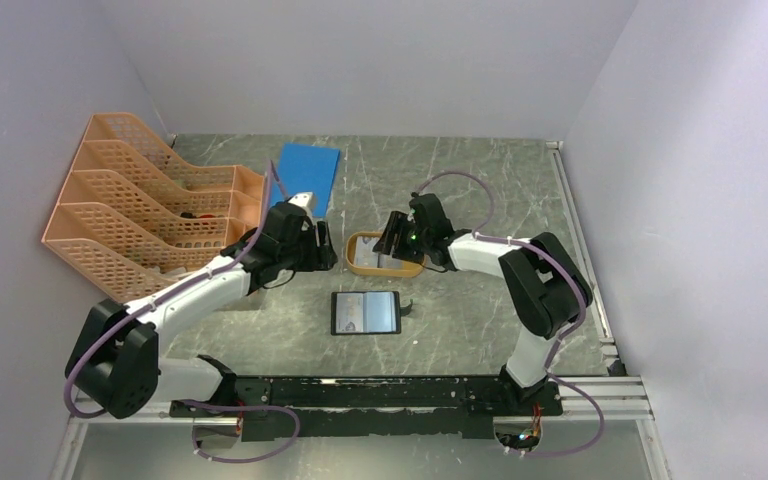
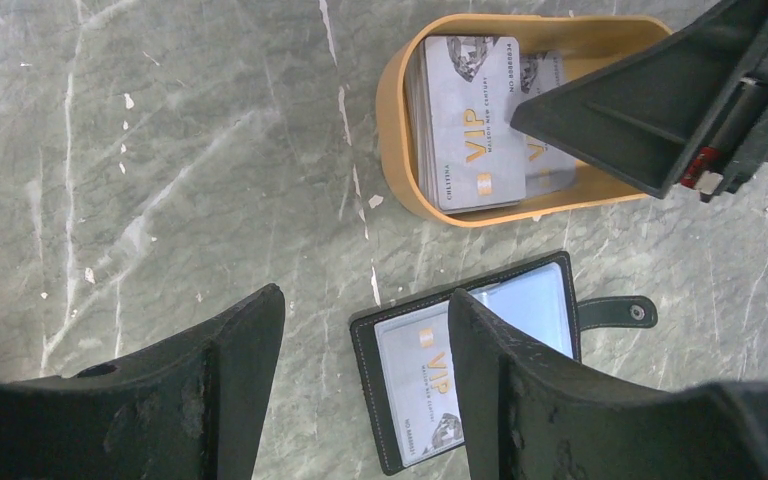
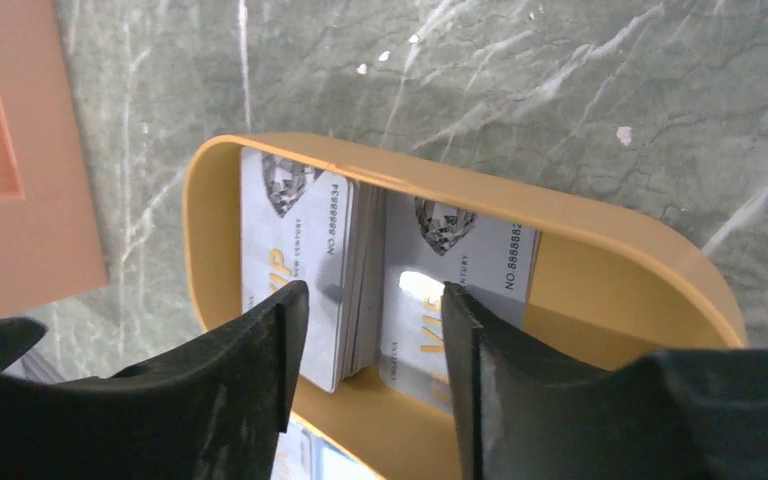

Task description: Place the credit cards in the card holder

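Note:
A stack of white VIP cards [image 2: 475, 120] stands against the left end of the yellow tray [image 1: 386, 273]. Beside the stack, one more card [image 3: 450, 290] lies flat on the tray floor. Over the tray hovers my right gripper, its fingers parted above the stack's edge and the flat card, gripping nothing. The black card holder [image 1: 366, 313] lies unfolded in front of the tray, with a VIP card [image 2: 422, 385] in its left half; the right half looks pale blue and empty. Left of the tray, above bare table, my left gripper is open and empty.
An orange slotted rack [image 1: 150, 210] fills the left side of the table. Behind the left gripper lies a blue sheet [image 1: 310, 170]. The holder's strap [image 2: 615, 313] sticks out to the right. Table to the right is clear.

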